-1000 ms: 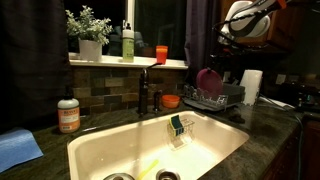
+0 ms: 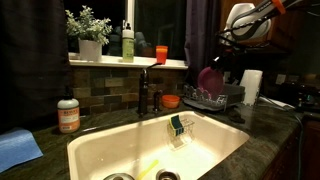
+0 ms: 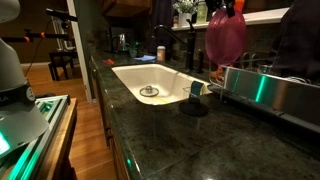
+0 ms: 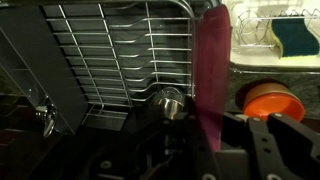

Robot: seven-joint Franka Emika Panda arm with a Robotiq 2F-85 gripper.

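A dark red plate [image 3: 226,40] hangs upright from my gripper [image 3: 222,9], which is shut on its upper edge. In the wrist view the plate [image 4: 211,70] shows nearly edge-on, running up from the dark gripper fingers at the bottom. Beneath it in that view lies the wire dish rack [image 4: 120,50]. From the first exterior side, the plate [image 2: 209,80] appears just above or in front of the rack [image 2: 205,100]; its exact gap to the wires is hard to tell.
The white sink [image 2: 130,145] lies beside the rack, with a sponge [image 4: 293,37] in a wire caddy. An orange bowl [image 4: 272,100] sits near the sink corner. A faucet [image 2: 145,85] and a paper towel roll [image 2: 251,85] stand nearby. The front counter [image 3: 220,145] is mostly clear.
The arm and the plate have shifted slightly, and the plate's tilt looks a little different in the first exterior view. The sink area is unchanged.
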